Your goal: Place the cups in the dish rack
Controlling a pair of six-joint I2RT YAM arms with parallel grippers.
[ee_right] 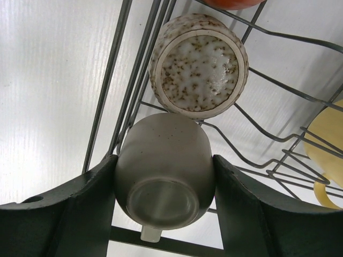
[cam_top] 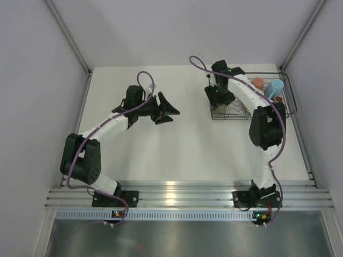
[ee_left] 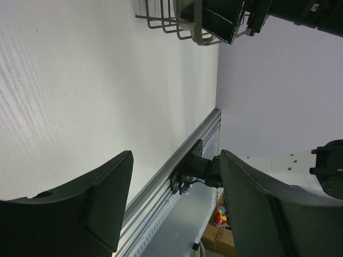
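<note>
Upside down between the fingers of my right gripper is a grey-beige cup [ee_right: 163, 142], its base facing the camera and its handle pointing toward the near side. The cup is inside the front left corner of the dark wire dish rack [cam_top: 236, 117], against or very close to a speckled cup [ee_right: 199, 72]. A blue cup [cam_top: 274, 88] and a reddish-brown cup [cam_top: 258, 83] stand in the rack, and a yellow cup [ee_right: 328, 136] shows at the right wrist view's edge. Away from the rack, my left gripper [cam_top: 170, 116] hangs open and empty over the table.
An orange-red object [ee_right: 233, 2] shows beyond the speckled cup. My right arm [cam_top: 268, 126] covers part of the rack from above. The white table [cam_top: 161, 155] is bare at the left, middle and front.
</note>
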